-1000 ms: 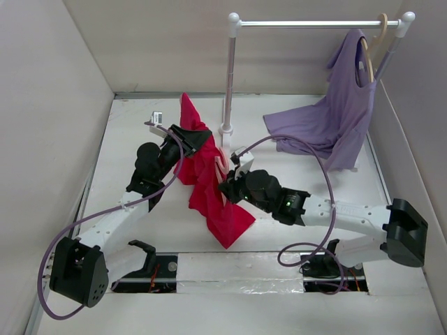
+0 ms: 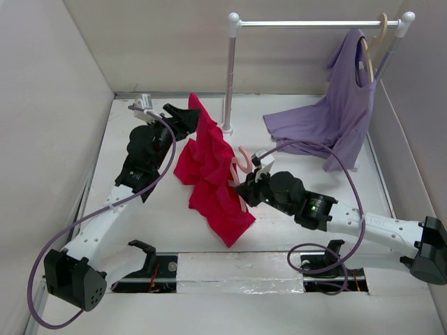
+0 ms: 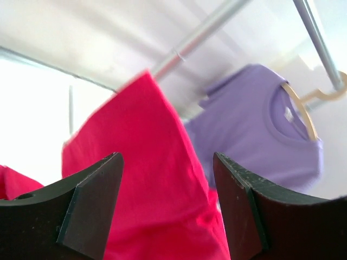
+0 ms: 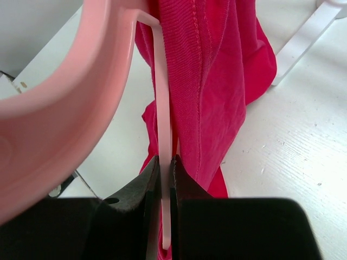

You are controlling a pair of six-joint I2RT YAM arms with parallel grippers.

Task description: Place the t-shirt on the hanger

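Observation:
The red t-shirt (image 2: 213, 181) is heaped on the white floor, its top raised. The pink hanger (image 2: 242, 160) stands at its right side, hook up; in the right wrist view its pink bar (image 4: 162, 108) runs along the red cloth. My right gripper (image 2: 246, 187) is shut on the hanger, whose bar sits between the fingertips. My left gripper (image 2: 187, 118) is raised at the shirt's top; in the left wrist view its fingers (image 3: 87, 211) are open, red cloth behind the gap.
A clothes rack (image 2: 314, 24) spans the back, with a purple t-shirt (image 2: 342, 91) on a wooden hanger (image 3: 298, 105) at its right end, draped onto the floor. A white wall stands at left. The floor between is fairly clear.
My right gripper and the hanger have moved right and toward the front. My left gripper has risen toward the back and now stands open at the shirt's top.

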